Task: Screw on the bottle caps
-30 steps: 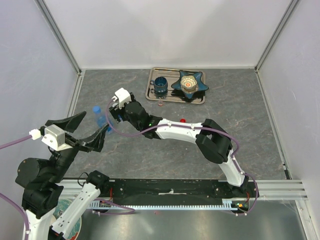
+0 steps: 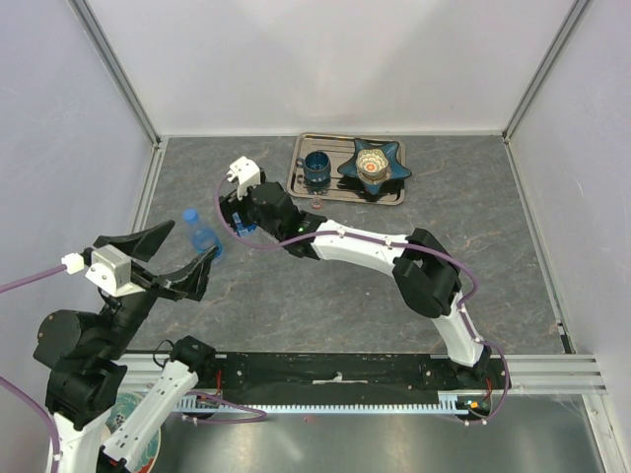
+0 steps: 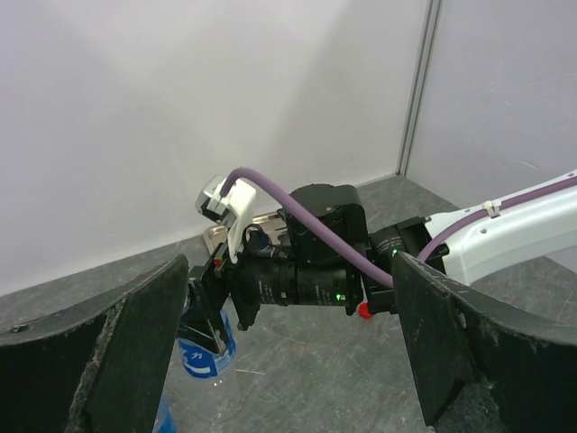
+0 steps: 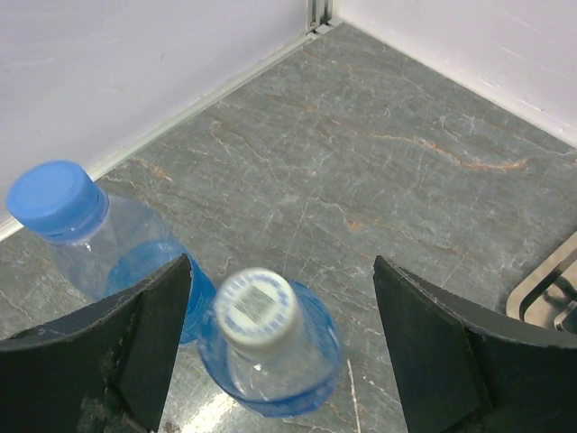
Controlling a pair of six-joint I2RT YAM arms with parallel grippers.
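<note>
A capped blue-topped bottle stands on the left of the grey table; in the right wrist view its cap is at upper left. A second bottle with a white cap is below and between the fingers of my right gripper, which is open. My left gripper is open beside the bottles at the left, empty. A red cap lies behind the right arm, and a small pale round piece lies by the tray.
A metal tray at the back holds a blue mug and a star-shaped dish with a patterned item. The table's right side is clear. White walls border the back and sides.
My right gripper and arm have shifted slightly toward the right, and the arm now covers the red cap in the top view. The left arm has barely moved.
</note>
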